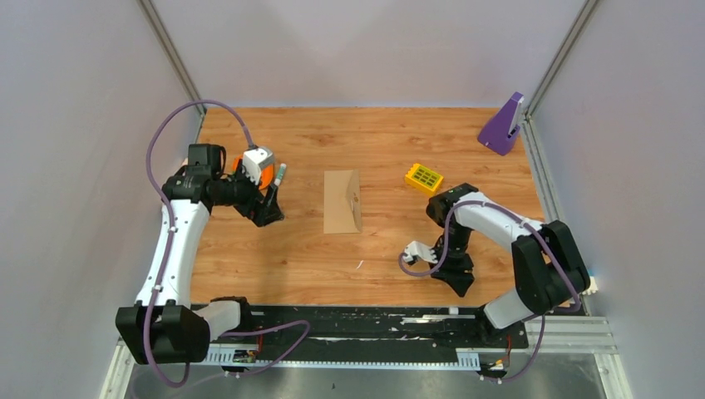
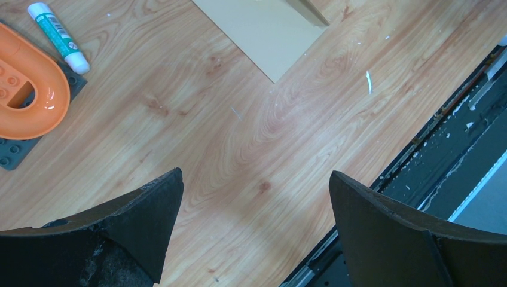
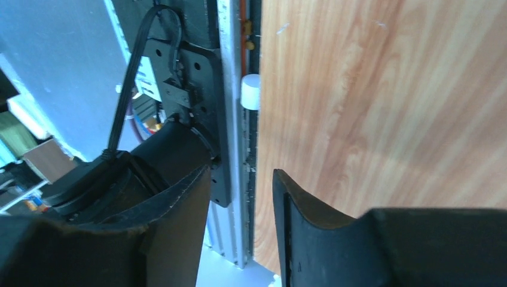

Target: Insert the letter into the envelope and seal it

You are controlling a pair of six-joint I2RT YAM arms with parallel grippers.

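Observation:
A brown kraft envelope (image 1: pixel 337 204) lies on the middle of the wooden table, its flap standing partly up; in the left wrist view its edge (image 2: pixel 263 42) shows at the top. I cannot tell a letter apart from it. My left gripper (image 1: pixel 270 208) hangs open over the left part of the table, nothing between its fingers. My right gripper (image 1: pixel 456 276) is low near the front right edge, pointing down past it, partly open with nothing seen between its fingertips.
A glue stick (image 2: pixel 57 36) and an orange block piece (image 2: pixel 36 113) lie at the left. A yellow block (image 1: pixel 423 178) and a purple object (image 1: pixel 500 129) stand at the right and back right. The table's middle front is clear.

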